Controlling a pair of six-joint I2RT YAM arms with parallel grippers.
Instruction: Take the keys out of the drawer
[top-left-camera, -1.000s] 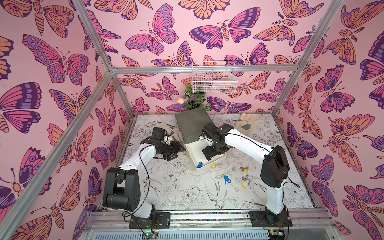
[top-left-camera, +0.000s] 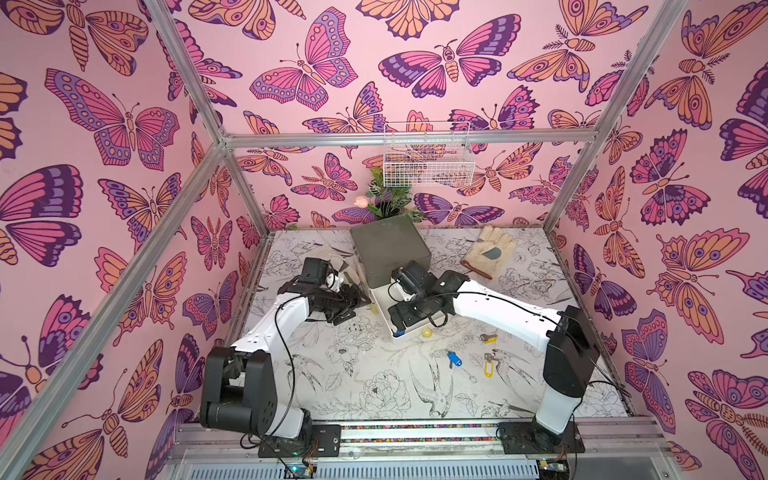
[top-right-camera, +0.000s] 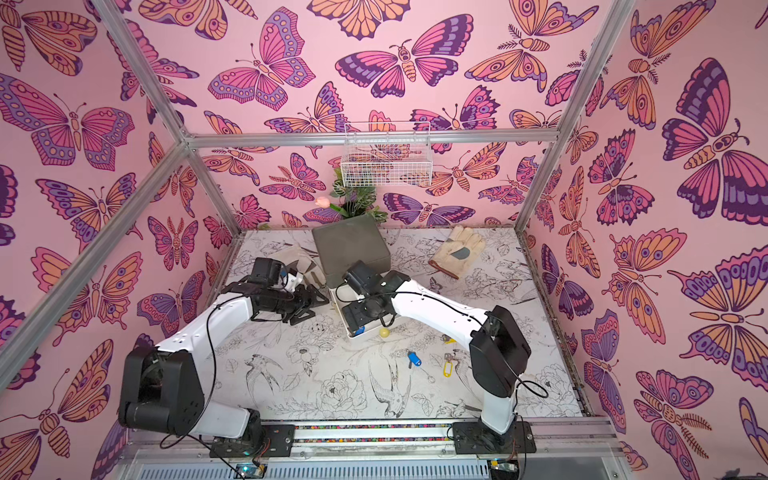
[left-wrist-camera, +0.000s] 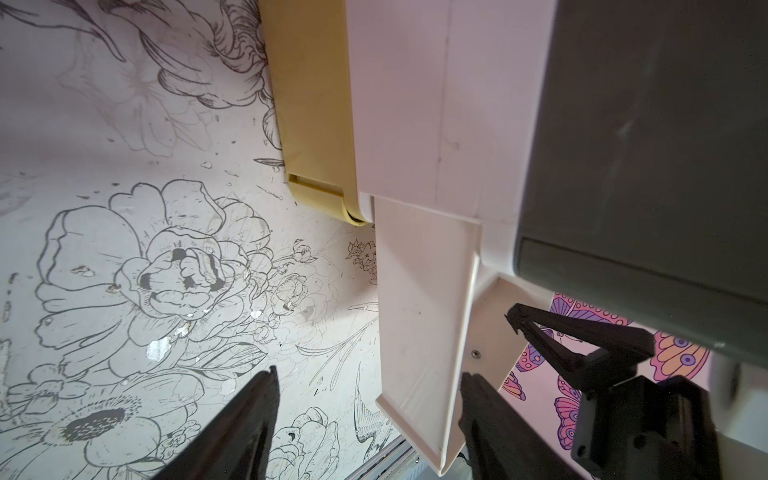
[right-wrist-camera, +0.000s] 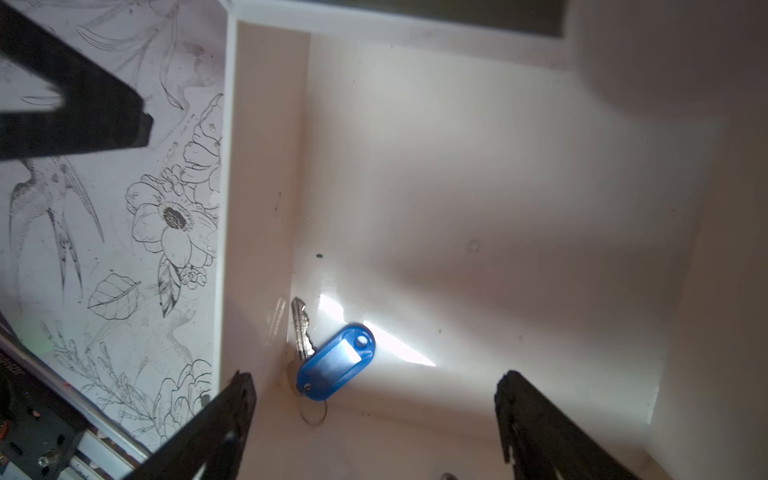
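The white drawer (right-wrist-camera: 496, 224) stands pulled out of the grey-topped box (top-left-camera: 384, 240). In the right wrist view a key (right-wrist-camera: 301, 324) with a blue tag (right-wrist-camera: 336, 360) and a ring lies in its lower left corner. My right gripper is open over that corner, with nothing between its fingers. My left gripper is beside the box, its fingers apart around the near part of the drawer's outer side, as seen in its wrist view; whether it touches the drawer I cannot tell.
Another blue tag (top-left-camera: 454, 359) and yellow tags (top-left-camera: 489, 368) lie on the table, and a yellow knob is on the drawer's front. A glove (top-left-camera: 490, 249) is at back right, plant (top-left-camera: 384, 196) behind the box, wire basket (top-left-camera: 428, 168) on the back wall. The front middle is fairly clear.
My right gripper has moved leftward and toward the front, over the drawer's corner with the blue tag. The left arm has shifted slightly.
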